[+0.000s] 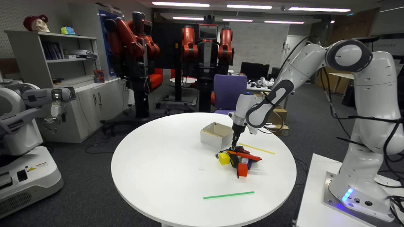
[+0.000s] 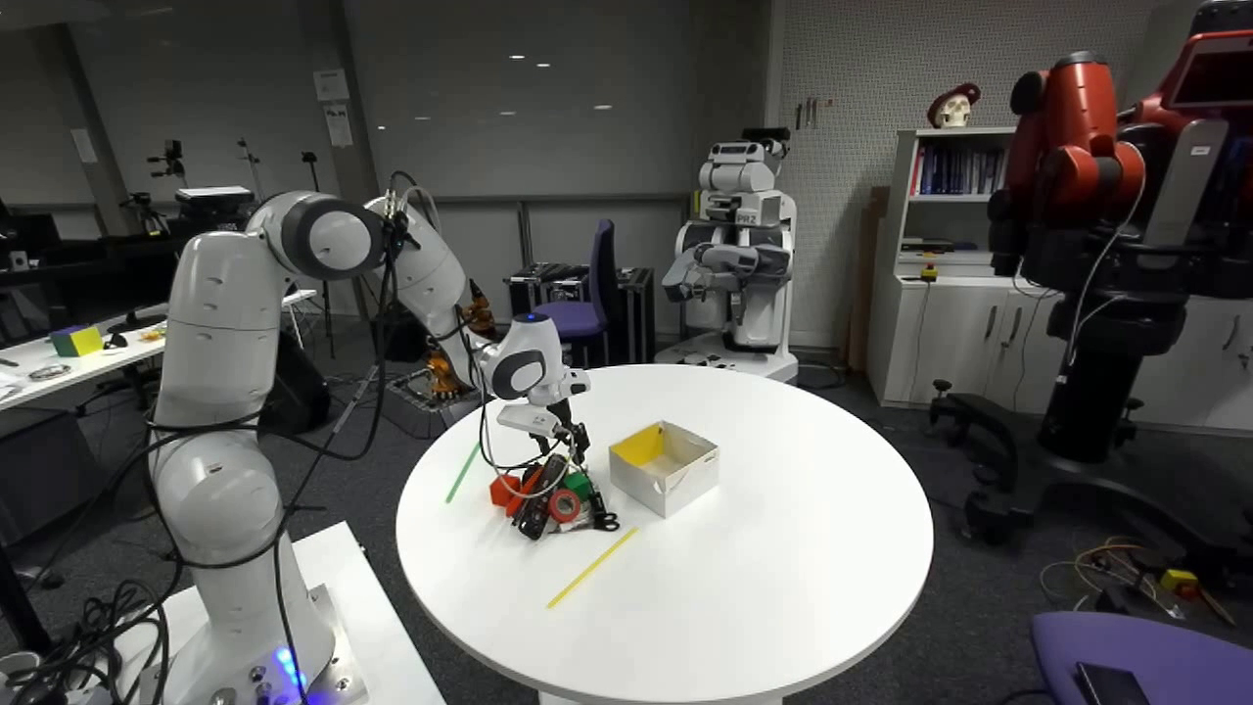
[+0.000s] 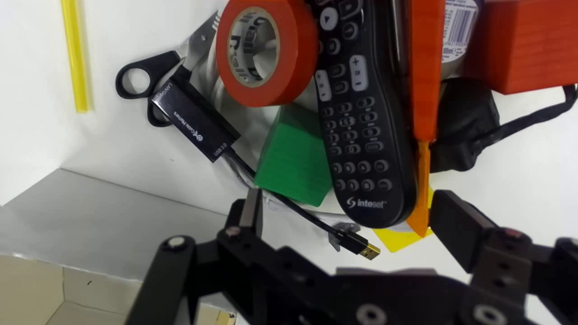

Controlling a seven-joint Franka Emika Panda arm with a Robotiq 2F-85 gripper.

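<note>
Over a pile of small items on the round white table, my gripper points down with its fingers wide apart and nothing held. The wrist view shows a black remote, red tape roll, green block, scissors and an orange tool. A black USB adapter has its plug in the space between the fingers. Part of a yellow block shows beyond the remote's end. A red block sits at upper right.
An open white box stands beside the pile, close to the gripper. A yellow stick and a green stick lie apart on the table. Much of the tabletop away from the pile is clear.
</note>
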